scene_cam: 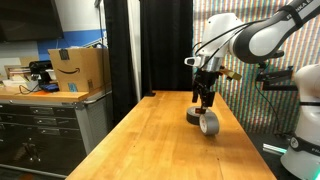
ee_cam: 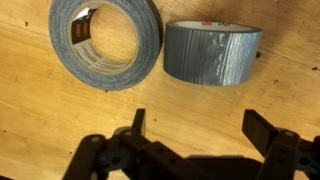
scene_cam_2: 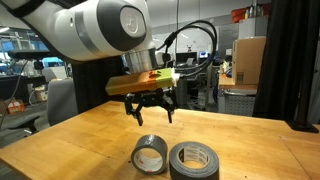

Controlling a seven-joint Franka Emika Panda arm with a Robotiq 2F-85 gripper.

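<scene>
Two rolls of grey duct tape rest on the wooden table. One flat roll point(ee_cam: 78, 66) lies with its hole facing up, at the upper left of the wrist view. Beside it a second roll point(ee_cam: 210, 55) stands on its rounded side, shown edge-on there; its open end faces the camera in exterior view 2 point(scene_cam_2: 150, 155). My gripper is open above the table, its two fingertips wide apart with only bare wood between them. In the wrist view both rolls lie beyond the fingertips, apart from them.
The wooden table point(scene_cam: 150, 140) is bare over most of its length. A cardboard box point(scene_cam: 79, 68) sits on the grey drawer cabinet point(scene_cam: 60, 125) to the left. Black curtains point(scene_cam: 122, 50) hang behind the table.
</scene>
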